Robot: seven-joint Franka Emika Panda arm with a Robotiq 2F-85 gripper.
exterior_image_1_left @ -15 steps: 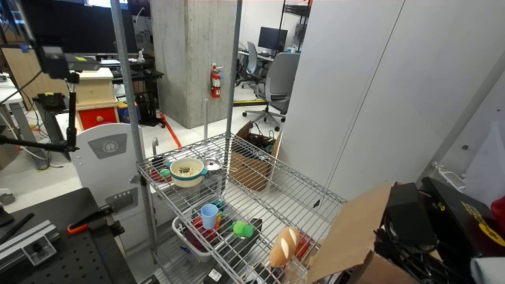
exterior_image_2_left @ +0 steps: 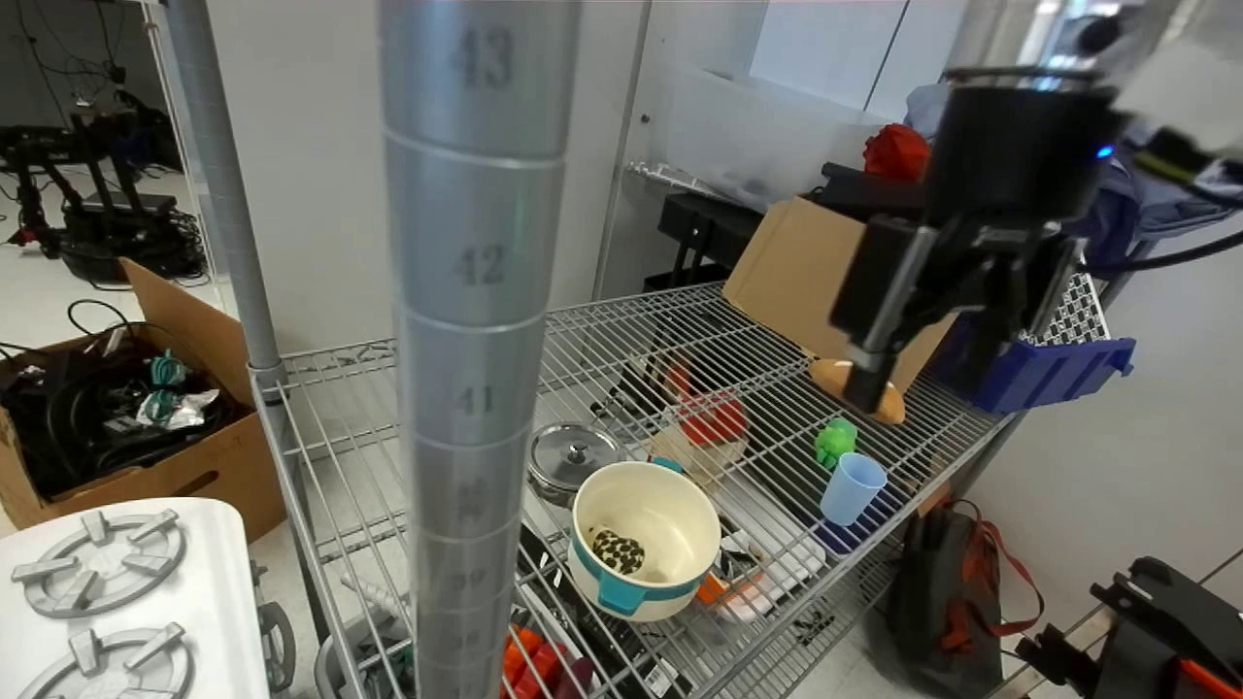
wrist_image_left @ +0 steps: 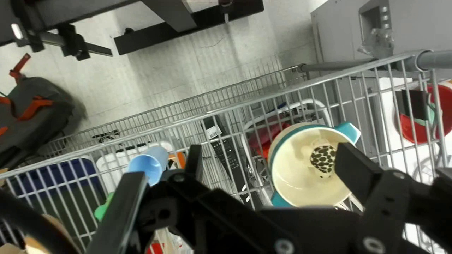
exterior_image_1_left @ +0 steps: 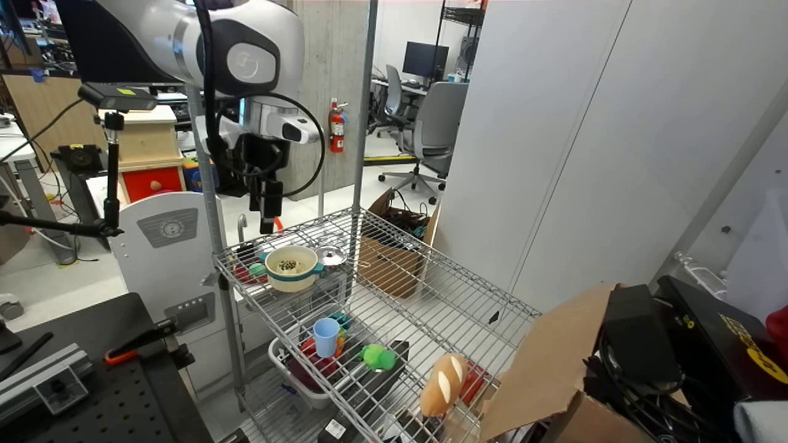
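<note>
My gripper [exterior_image_1_left: 267, 215] hangs in the air above the far left part of the wire shelf. In the wrist view the gripper has its fingers spread wide, and nothing is held between them. Exterior view 2 shows the gripper [exterior_image_2_left: 921, 361] close to that camera and blurred. A cream pot [exterior_image_1_left: 292, 280] with teal handles stands upright on the shelf, a dark-speckled item [wrist_image_left: 323, 159] inside it. Behind the pot lies a metal lid [exterior_image_2_left: 573, 454]. Also on the shelf are a light-blue cup [exterior_image_1_left: 325, 337], a green toy [exterior_image_1_left: 378, 357] and a bread loaf [exterior_image_1_left: 444, 384].
Upright posts [exterior_image_1_left: 357, 147] rise at the wire shelf's corners. An open cardboard box [exterior_image_1_left: 550, 362] stands at the shelf's right end. A toy stove [exterior_image_2_left: 128, 582] is beside the shelf. Bare wire [exterior_image_1_left: 450, 291] shows along its back half.
The arm has swung in from the upper left, bringing my gripper over the shelf's far left end. The pot, lid, cup, green toy and bread have not moved.
</note>
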